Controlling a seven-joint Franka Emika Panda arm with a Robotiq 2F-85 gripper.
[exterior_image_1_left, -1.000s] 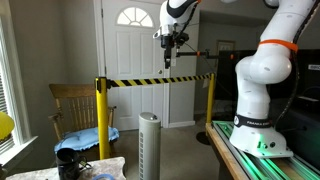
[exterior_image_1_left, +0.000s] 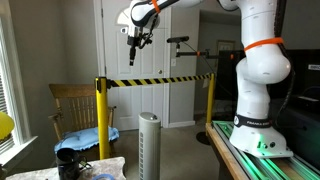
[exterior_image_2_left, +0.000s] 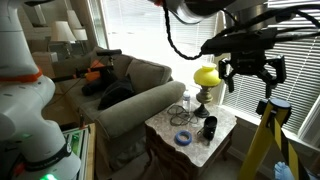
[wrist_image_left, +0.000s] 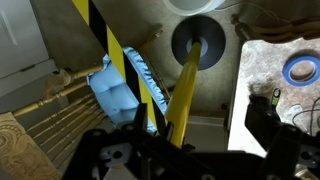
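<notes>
High above the room, my gripper (exterior_image_1_left: 128, 38) is open, with nothing between its fingers. Exterior view 2 has the gripper (exterior_image_2_left: 247, 88) close to the top of a yellow post (exterior_image_2_left: 263, 140), well above the small marble-topped table (exterior_image_2_left: 205, 152). On that table stand a black mug (exterior_image_2_left: 209, 127) and a blue ring like a tape roll (exterior_image_2_left: 183, 138). From the wrist, the yellow post (wrist_image_left: 186, 85) runs up between the spread fingers, and the blue ring (wrist_image_left: 299, 69) lies at the right. I cannot tell the mug from the dark finger there.
A yellow-black striped belt (exterior_image_1_left: 160, 81) stretches across the room from the post. Below it stand a grey tower (exterior_image_1_left: 149, 145) and a wooden chair (exterior_image_1_left: 77, 105) with a blue cushion. A yellow lamp (exterior_image_2_left: 205, 77) rises behind the table; a sofa (exterior_image_2_left: 130, 85) is to the left.
In exterior view 1 the arm has swung left, carrying the gripper from beside the right of the door to over its middle, still high up. The table objects have not moved.
</notes>
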